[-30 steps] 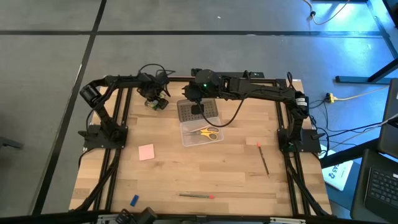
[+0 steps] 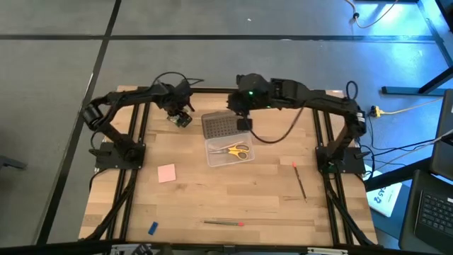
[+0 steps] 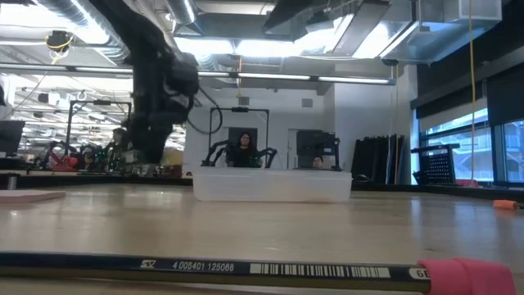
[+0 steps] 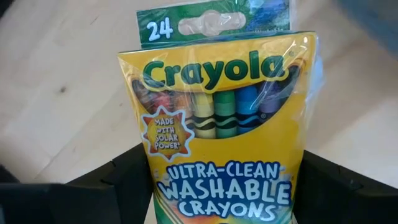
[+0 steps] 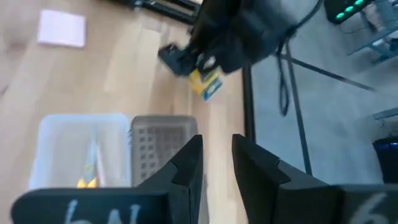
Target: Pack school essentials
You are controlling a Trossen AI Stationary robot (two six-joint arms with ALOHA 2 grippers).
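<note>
Filling the left wrist view is the yellow crayon box (image 4: 224,152), its sides pressed between the dark fingers of my left gripper. From above, the left hand is at the back left of the table, left of the pencil box. That clear pencil box (image 2: 212,157) lies with its grey perforated lid (image 2: 218,125) folded back. Inside it rest the yellow-handled scissors (image 2: 239,151). My right gripper hangs above the lid's right side, a gap between its fingertips and nothing in it. The crayon box also shows, blurred, in the right wrist view.
A pink note pad (image 2: 166,173) lies left of the pencil box. Near the front are a blue eraser (image 2: 153,228) and a pencil (image 2: 222,223) with a pink end. A thin orange-tipped tool (image 2: 300,180) lies on the right. Mid-table is clear.
The left hand has shifted slightly, the crayon box still held.
</note>
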